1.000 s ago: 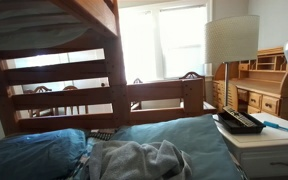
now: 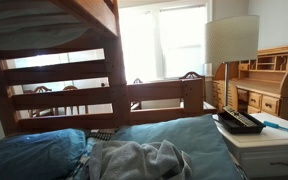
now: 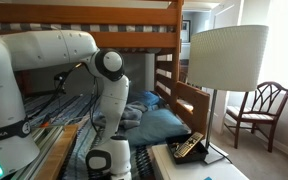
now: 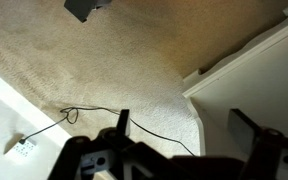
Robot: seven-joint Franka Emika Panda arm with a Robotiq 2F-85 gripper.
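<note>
My gripper is open in the wrist view, its two dark fingers wide apart with nothing between them. Below it is beige carpet (image 4: 134, 70). In the second exterior view the white arm (image 3: 109, 105) arches over the bed side and bends downward; its fingertips cannot be made out there. On the white nightstand (image 2: 269, 153) sits a black tray (image 2: 240, 122) holding small items, with a blue pen-like object (image 2: 276, 126) beside it. A grey blanket (image 2: 139, 160) lies crumpled on the bed by a blue pillow (image 2: 34, 153).
A tall lamp (image 3: 227, 58) rises beside the tray. Wooden bunk-bed rails (image 2: 69, 100) stand behind the bed. A thin black cable (image 4: 94, 108) crosses the carpet from a wall outlet (image 4: 24, 147). White furniture (image 4: 254, 85) borders the carpet on the right.
At the right edge of the first exterior view, the arm's white part has shifted, and a dark-ringed joint now shows lower down. The bed, tray and blanket look unmoved.
</note>
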